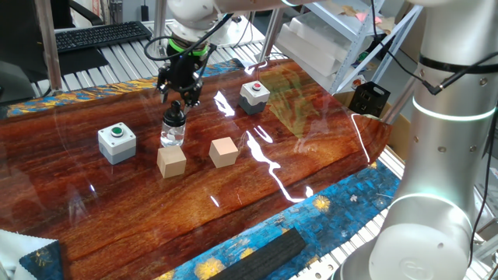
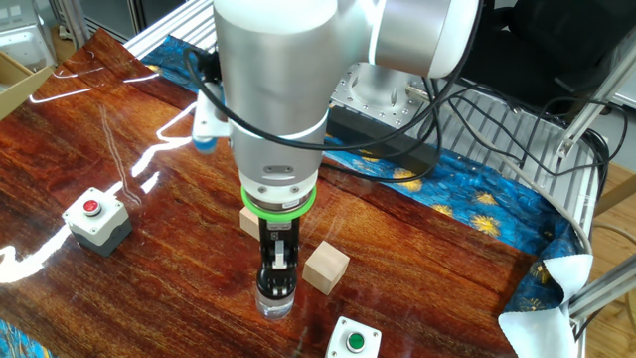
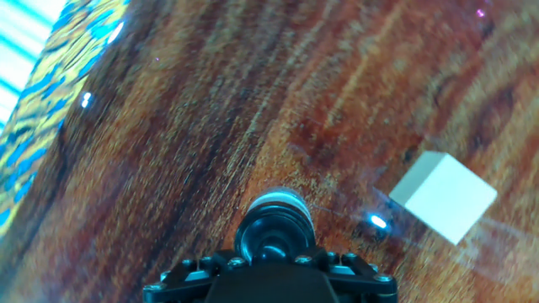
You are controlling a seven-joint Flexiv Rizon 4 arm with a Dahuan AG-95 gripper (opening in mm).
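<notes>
A clear bottle [image 1: 172, 135] with a black dropper-like top stands upright on the glossy wooden table. My gripper [image 1: 180, 99] is just above and behind it in exterior view 1, fingers spread apart. The wrist view has the bottle's round black top [image 3: 274, 231] ahead of the gripper, with the fingers spread to either side at the lower edge. Nothing is held. In exterior view 2 the arm hides much of the bottle, leaving its clear base [image 2: 275, 305] visible below the gripper.
Two wooden cubes, a near one [image 1: 171, 162] and a farther one [image 1: 223, 152], sit close to the bottle. A green-button box [image 1: 117, 144] is left of it; a red-button box [image 1: 254, 97] stands farther back right. Open tabletop [image 1: 117, 210] lies toward the front.
</notes>
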